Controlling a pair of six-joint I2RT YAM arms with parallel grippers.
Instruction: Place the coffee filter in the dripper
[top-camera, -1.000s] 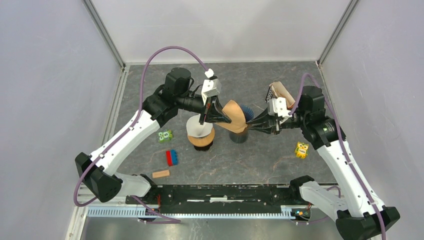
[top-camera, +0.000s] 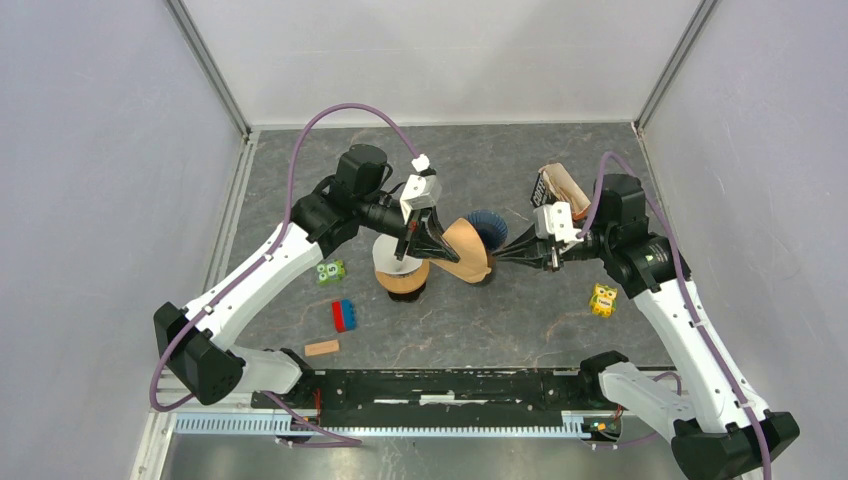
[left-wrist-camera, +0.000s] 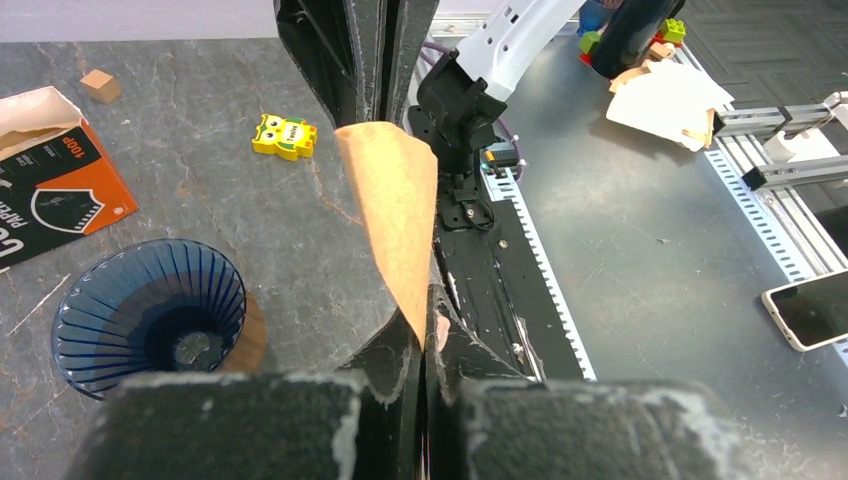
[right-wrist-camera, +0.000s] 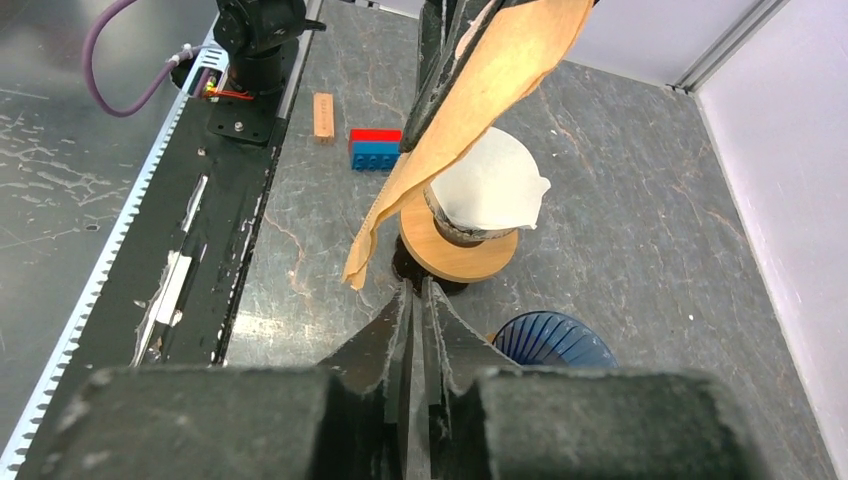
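Observation:
The tan paper coffee filter (top-camera: 466, 250) is pinched along one edge by my left gripper (top-camera: 456, 258), which is shut. In the left wrist view, the filter (left-wrist-camera: 395, 205) rises narrow and nearly edge-on from the fingertips. A transparent blue ribbed dripper (left-wrist-camera: 150, 320) with wood at its base stands on the grey surface, lower left; in the top view, the filter hangs partly over it. My right gripper points toward the filter's free end, with a narrow gap between its fingers and nothing visible inside. The filter (right-wrist-camera: 470, 130) lies beyond those fingertips in the right wrist view.
A white-topped vessel (top-camera: 396, 256) with a wooden collar stands left of the dripper, partly beneath my left gripper. The open filter box (top-camera: 562, 188) is at the back right. Red-blue bricks (top-camera: 343, 315) and a yellow owl block (top-camera: 603, 300) lie clear of both grippers.
My left gripper and the filter have shifted slightly toward the front and left. The filter's free end now stands a little apart from the right fingertips, which have barely moved.

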